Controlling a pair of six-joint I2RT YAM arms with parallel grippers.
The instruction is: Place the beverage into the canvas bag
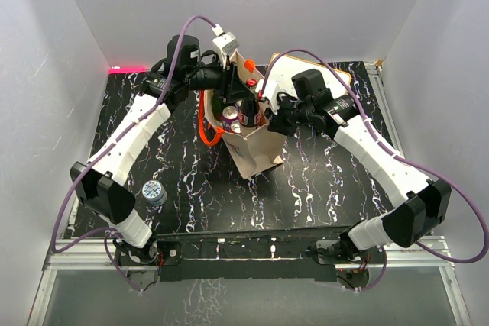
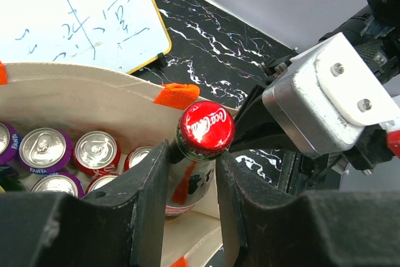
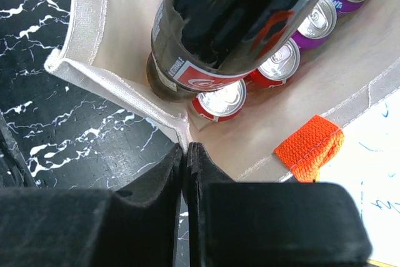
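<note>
A cola bottle with a red cap [image 2: 205, 126] stands inside the canvas bag [image 1: 252, 154], among several cans [image 3: 219, 101]. My left gripper is at the bottle's neck, just under the cap, its fingers part open on either side; whether they grip it cannot be told. My right gripper is shut on the bag's rim, at the right side of the bag in the top view, with the bottle's dark body just beyond it in the right wrist view.
A white board [image 2: 75, 17] lies behind the bag on the marble table. A round lidded container [image 1: 153, 192] stands at the front left. The table's front middle is clear.
</note>
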